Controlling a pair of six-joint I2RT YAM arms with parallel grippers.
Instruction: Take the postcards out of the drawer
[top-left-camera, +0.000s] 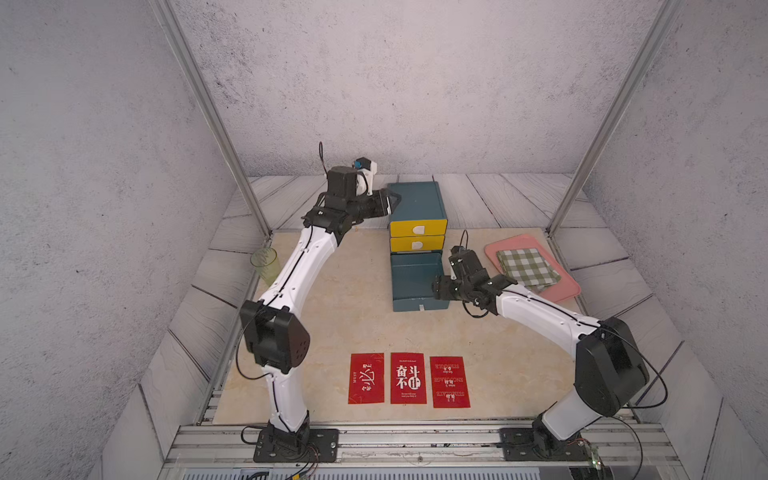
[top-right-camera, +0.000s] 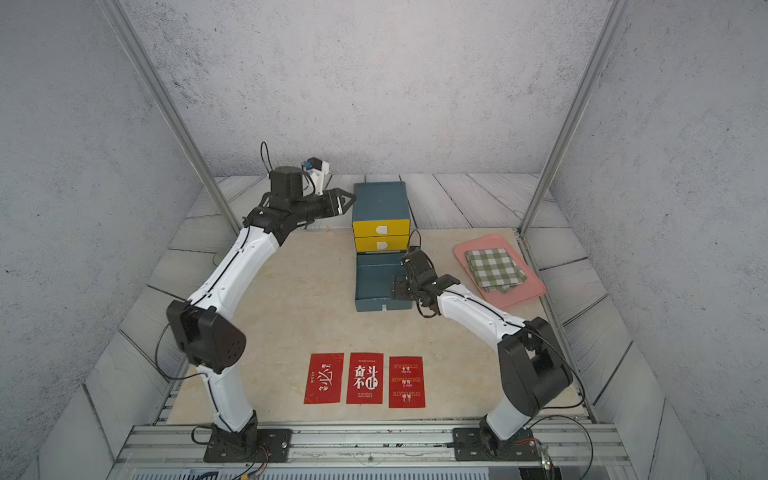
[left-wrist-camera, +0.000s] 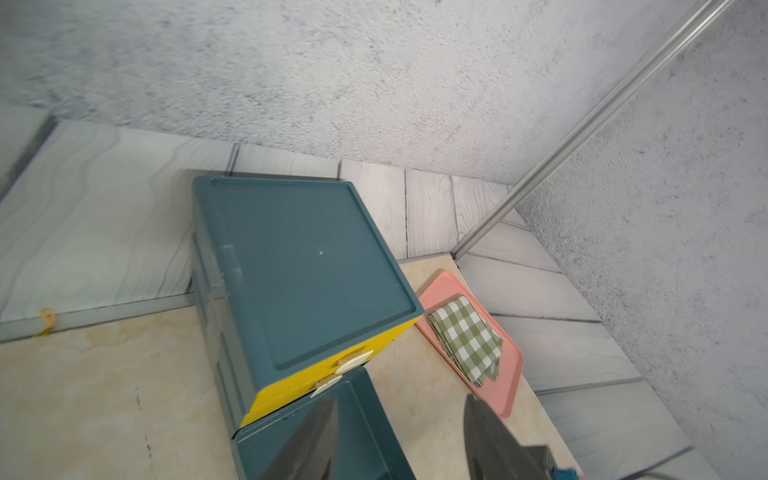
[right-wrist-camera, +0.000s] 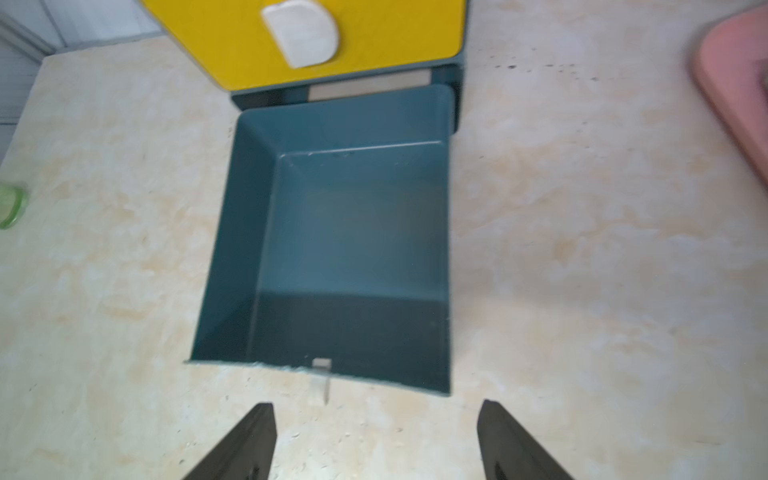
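Note:
The bottom drawer (right-wrist-camera: 352, 224) of the teal cabinet (left-wrist-camera: 304, 264) with yellow fronts is pulled out and empty. Three red postcards lie in a row on the table near the front edge: left (top-left-camera: 365, 377), middle (top-left-camera: 407, 377), right (top-left-camera: 450, 381). My left gripper (top-right-camera: 342, 201) is raised at the cabinet top's left, open and empty, as its wrist view shows. My right gripper hangs over the open drawer's front right area, open with nothing between its fingers.
A pink tray (top-right-camera: 520, 293) with a checked cloth (top-right-camera: 492, 268) lies at the right. A green glass (top-left-camera: 264, 265) stands at the left, partly behind my left arm. The table between drawer and postcards is clear.

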